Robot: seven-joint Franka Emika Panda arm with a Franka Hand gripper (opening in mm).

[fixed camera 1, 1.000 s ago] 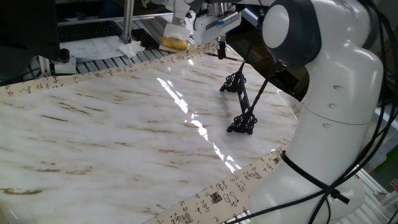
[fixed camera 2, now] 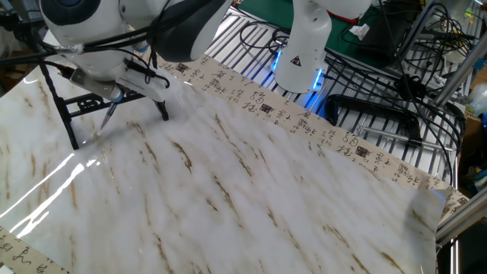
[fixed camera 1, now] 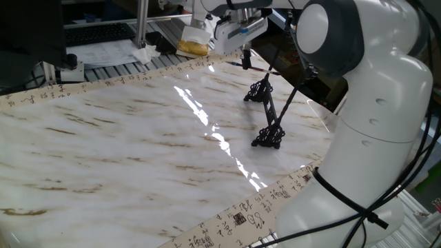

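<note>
A black ornate rack (fixed camera 1: pixel 269 114) with two scrolled feet stands on the marble-patterned mat, its uprights joined by a crossbar; it also shows at the upper left in the second exterior view. Past its far side, near the mat's back edge, my gripper (fixed camera 1: pixel 246 60) is low and small in view. A thin brush-like stick (fixed camera 1: pixel 265 69) crosses at its dark fingertips and appears held there. From the other side, the stick (fixed camera 2: pixel 109 116) slants down from the hand beside the rack (fixed camera 2: pixel 95 103). Finger detail is too small to see clearly.
The marble-patterned mat (fixed camera 1: pixel 103 151) is wide and bare apart from the rack, with bright glare streaks. A yellow-bottomed item (fixed camera 1: pixel 193 47) lies beyond its back edge. A second white arm base (fixed camera 2: pixel 300 57) and cables stand outside the mat.
The arm's elbow has shifted slightly right, and the hand has moved a little with it. More of the stick's length shows now. The rack has stayed in place.
</note>
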